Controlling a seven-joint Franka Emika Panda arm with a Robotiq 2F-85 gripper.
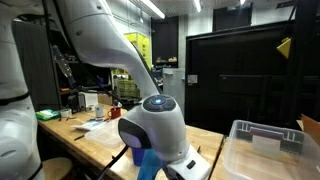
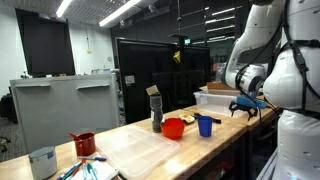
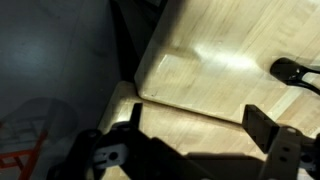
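In the wrist view my gripper stands open, its two dark fingers wide apart with only bare wooden tabletop seen between them. A black handle-like object lies on the wood at the right, clear of the fingers. The second exterior view has the gripper low at the table's right end, to the right of a blue cup. A red bowl stands left of that cup. From the first exterior view, the arm's white wrist hides the gripper's fingers and some of the table.
A clear plastic bin stands to the right of the arm. Farther along the table are a red pot, a grey pot, scattered markers and a tall dark-and-grey object. A table edge and dark floor lie at the wrist view's left.
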